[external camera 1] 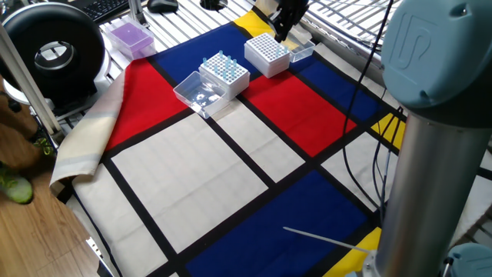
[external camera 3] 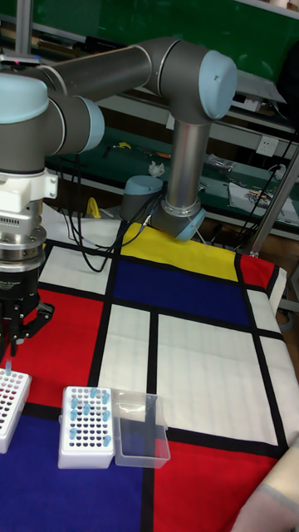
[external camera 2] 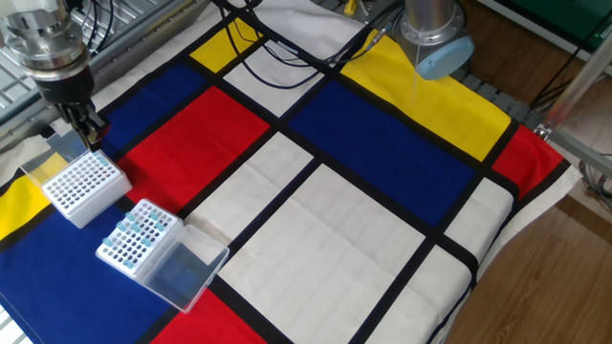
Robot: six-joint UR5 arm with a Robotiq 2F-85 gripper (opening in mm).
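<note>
One white tip rack (external camera 2: 88, 189) stands at the far end of the cloth, its holes looking empty except for a pale blue tip (external camera 3: 8, 364) upright near a corner. Right over that corner is my black gripper (external camera 2: 98, 145), pointing down, its fingertips close to the tip. Whether its fingers are apart or closed around the tip's top does not show clearly. A second white rack (external camera 3: 85, 456) sits beside the first, with several blue tips (external camera 2: 134, 227) standing in it. Its clear lid (external camera 1: 201, 93) lies open at its side.
Another clear lid (external camera 1: 302, 49) is open behind the first rack. A purple-lidded box (external camera 1: 131, 38) stands on the slatted surface. Much of the coloured cloth (external camera 1: 192, 181) is bare. Black cables (external camera 2: 277, 59) hang near the arm's base.
</note>
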